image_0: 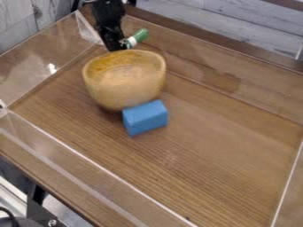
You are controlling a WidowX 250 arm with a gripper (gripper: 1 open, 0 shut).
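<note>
A large yellow bowl (126, 82) sits toward the upper left of the wooden table. Just past its far rim, my dark gripper (116, 39) is at the top of the view, small and hard to make out. A green-and-white cylindrical object (135, 38) is beside the gripper, behind the bowl; whether the fingers hold it is unclear.
A blue block (145, 117) lies just in front of the bowl. The right and front of the table (213, 160) are clear. A raised edge runs along the left and back.
</note>
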